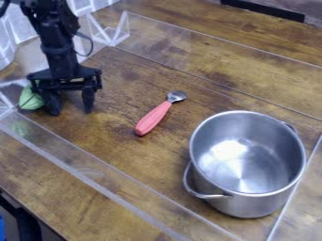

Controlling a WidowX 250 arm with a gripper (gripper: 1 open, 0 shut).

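Note:
My black gripper (66,92) hangs low over the wooden table at the left, beside a green object (30,100) that is partly hidden behind it. The fingers are open. A spoon-like utensil with a pink handle (153,117) and metal head lies on the table to the right of the gripper. A steel pot (246,165) with side handles stands at the lower right.
Clear plastic walls line the left and lower edges of the work area. The wooden table (201,56) is bare at the back.

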